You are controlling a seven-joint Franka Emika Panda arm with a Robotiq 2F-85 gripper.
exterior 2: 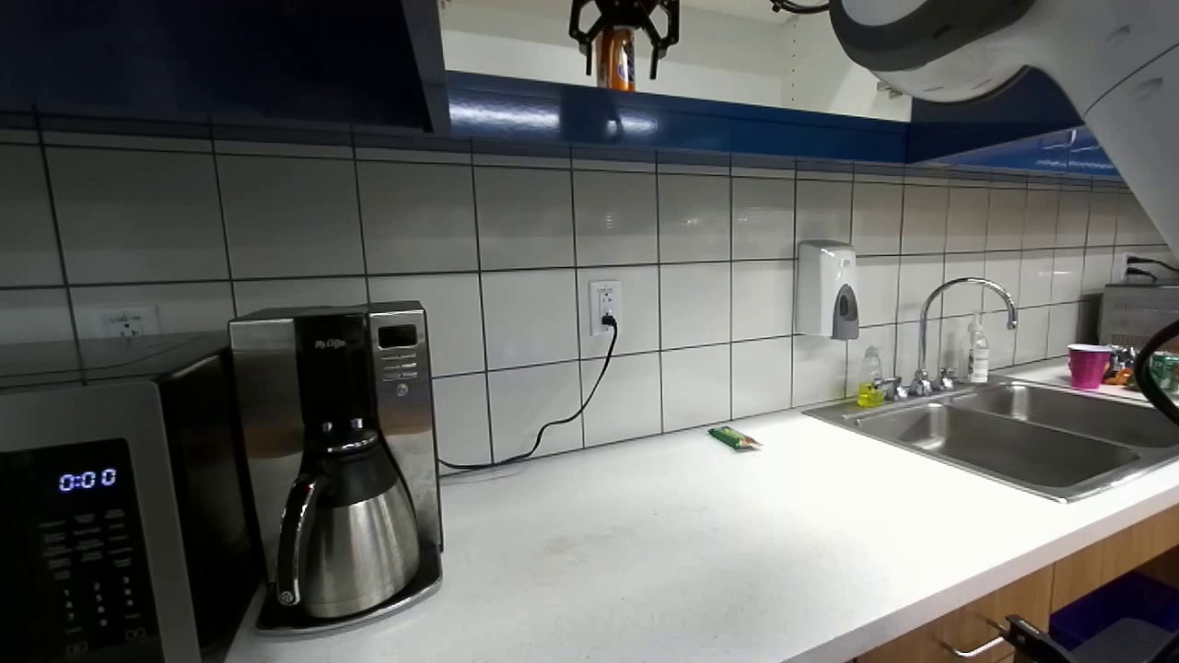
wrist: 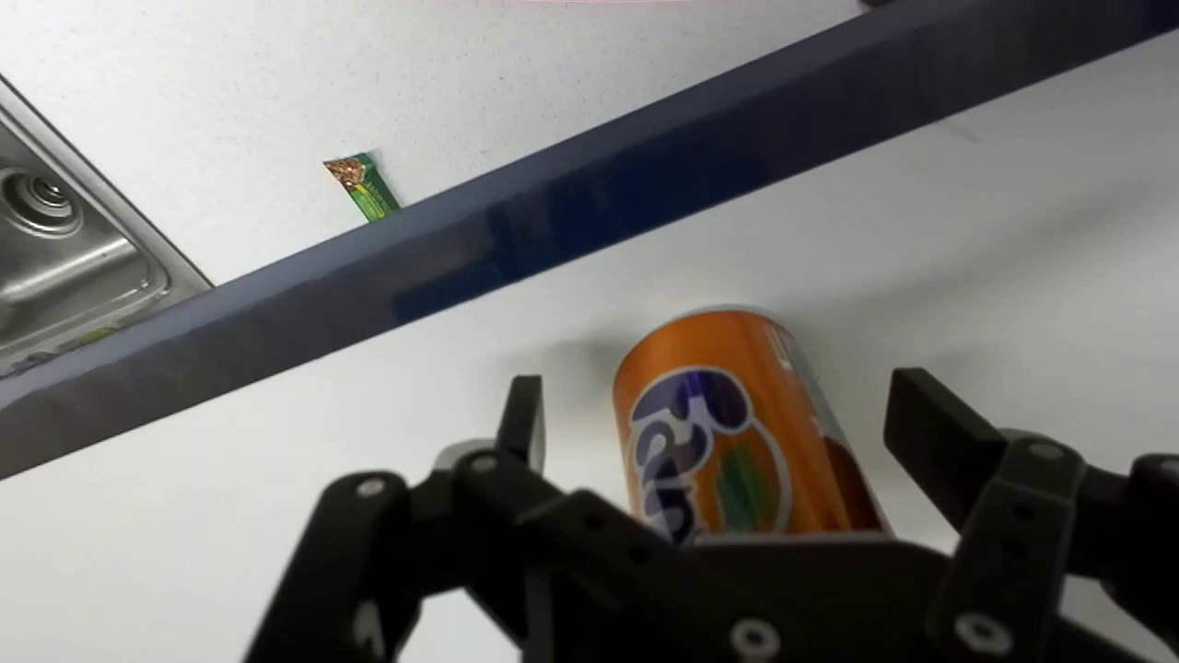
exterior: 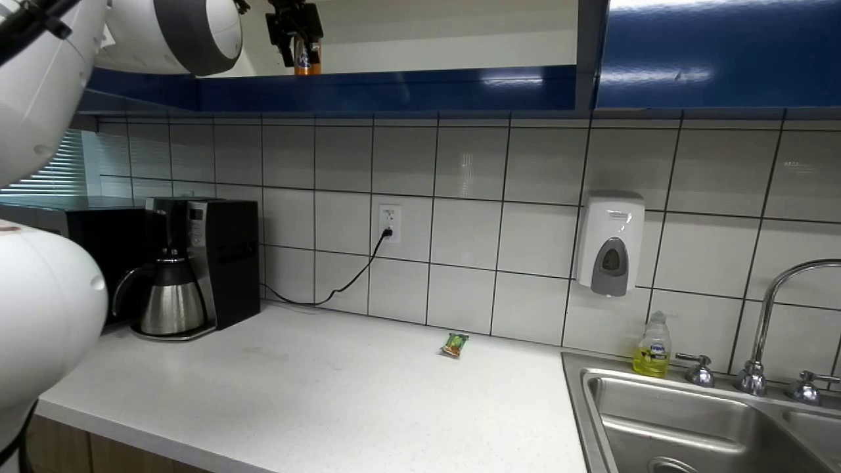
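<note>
An orange Fanta can (wrist: 724,431) appears in the wrist view between the two fingers of my gripper, with a gap on either side. The fingers (wrist: 521,425) are spread and do not touch it. In exterior view 2 the same can (exterior 2: 615,61) is inside the open blue cabinet, with my gripper (exterior 2: 621,71) over it from above. Exterior view 1 shows the can (exterior: 301,62) just behind the cabinet's front edge, its top hidden by the gripper. The wrist view shows it over the white shelf floor (wrist: 442,431).
The blue cabinet lip (wrist: 619,177) runs close in front of the can. Below, a green-wrapped snack bar (exterior 2: 732,437) lies on the counter. A coffee maker (exterior 2: 343,464) and microwave (exterior 2: 99,497) stand left, a sink (exterior 2: 1017,442) right. Shelf room is free to the can's right.
</note>
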